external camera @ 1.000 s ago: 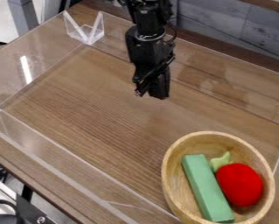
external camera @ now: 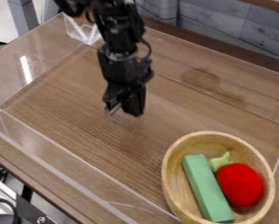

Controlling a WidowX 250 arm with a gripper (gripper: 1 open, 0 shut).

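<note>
The black robot gripper (external camera: 124, 107) hangs over the middle of the wooden table (external camera: 72, 131), shut, with nothing visible between its fingers. To its lower right, apart from it, a wooden bowl (external camera: 177, 182) holds a green block (external camera: 204, 185), a red round object (external camera: 239, 184) and a small pale green piece partly hidden behind them.
A clear plastic object (external camera: 83, 26) stands at the back left edge. A grey wooden wall rises behind the table. The left and middle of the tabletop are clear, and cables show beyond the lower left edge.
The gripper has moved toward the front of the table and a little left, away from the back wall. The bowl and its contents are unchanged.
</note>
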